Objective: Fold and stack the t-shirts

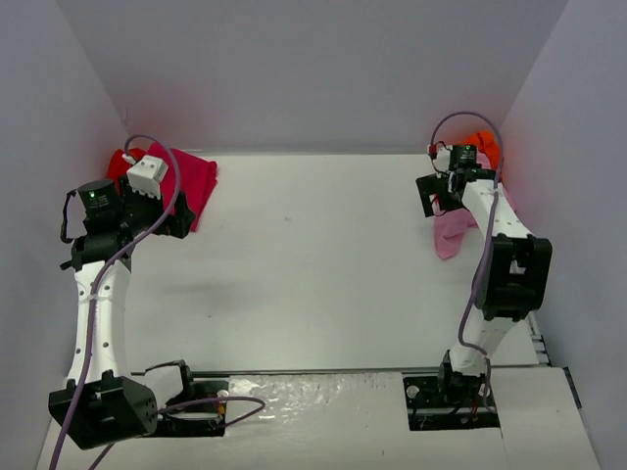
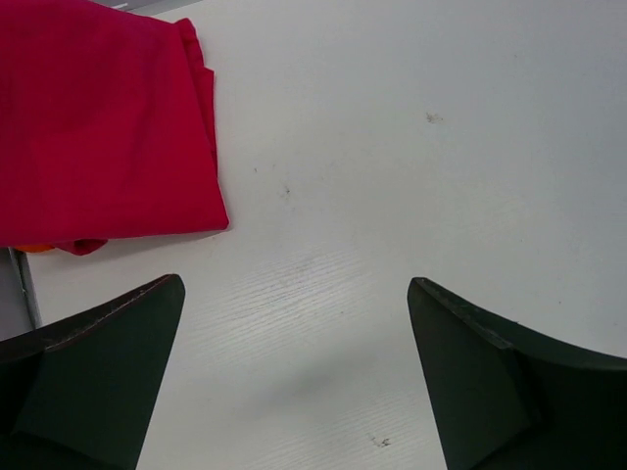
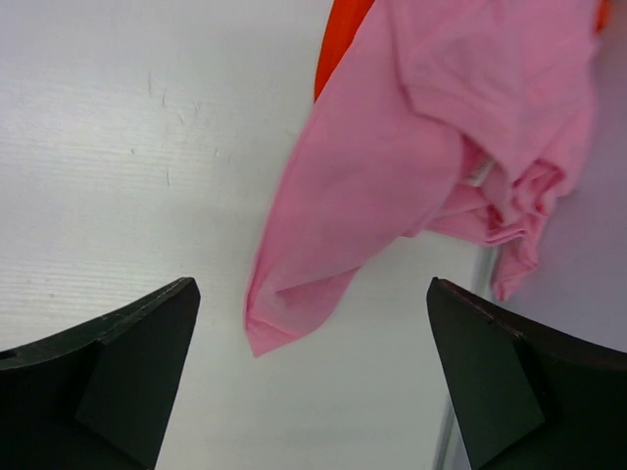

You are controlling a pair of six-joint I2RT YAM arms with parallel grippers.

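Observation:
A red folded shirt (image 2: 108, 127) lies at the table's far left, with a bit of orange cloth (image 2: 37, 248) peeking from under its edge. Beside it my left gripper is open over bare table, its fingers wide apart. On the far right a pink shirt (image 3: 362, 186) lies crumpled and loose, partly over orange cloth (image 3: 340, 39). My right gripper hangs open above a pink corner, with nothing gripped. In the top view the right arm covers part of the pink shirt (image 1: 452, 235), and the left arm hides some of the red shirt (image 1: 203, 181).
The whole middle of the white table (image 1: 294, 264) is clear. Walls close in at the left, back and right; the pink shirt reaches the right wall. Cables loop over both arms.

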